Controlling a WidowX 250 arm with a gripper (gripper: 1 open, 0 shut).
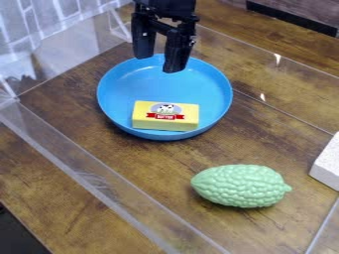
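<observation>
A black gripper (162, 56) hangs over the back part of a blue plate (126, 89), its two fingers pointing down and spread apart with nothing visible between them. On the front of the plate lies a yellow box (165, 115) with a cow picture and red label. A green bumpy bitter melon (241, 186) rests on the wooden table to the front right of the plate.
A white block (327, 159) is at the right edge of the view. Clear plastic walls run along the left and front. The wooden table (79, 203) is otherwise bare at the front left and to the right of the plate.
</observation>
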